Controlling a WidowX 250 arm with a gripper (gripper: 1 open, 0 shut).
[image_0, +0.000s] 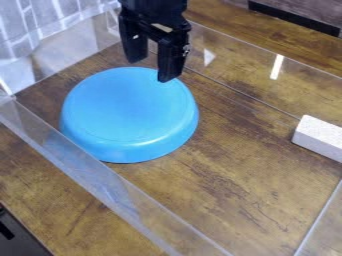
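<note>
My black gripper (152, 55) hangs over the back edge of a round, smooth blue disc (128, 113), which lies on the wooden floor at the centre-left. The arm comes down from the top of the view. The fingers are open.
A white rectangular block (321, 135) lies at the right edge. Clear panels (58, 147) border the area. Bare wood (214, 190) is free to the right of and in front of the disc. Crumpled clear plastic or cloth sits at the top left.
</note>
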